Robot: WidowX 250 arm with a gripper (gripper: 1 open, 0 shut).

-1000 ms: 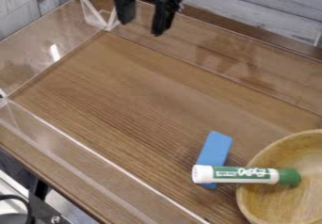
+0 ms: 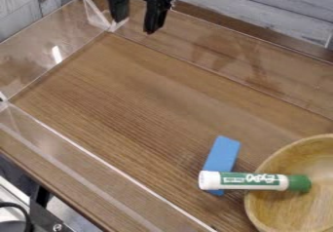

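My gripper (image 2: pixel 136 14) is at the top left over the back of the wooden tray, its dark fingers apart and open. A blue block (image 2: pixel 223 152) lies at the lower right. A white-and-green tube (image 2: pixel 254 180) lies across the block's lower end and reaches over the rim of a yellow bowl (image 2: pixel 293 216) at the right edge.
The wooden floor (image 2: pixel 143 104) of the tray is bare across the middle. Clear and pale walls border it at the left and back. A black cable shows at the bottom left corner.
My gripper has moved left at the back of the tray. The block, tube and bowl are unchanged.
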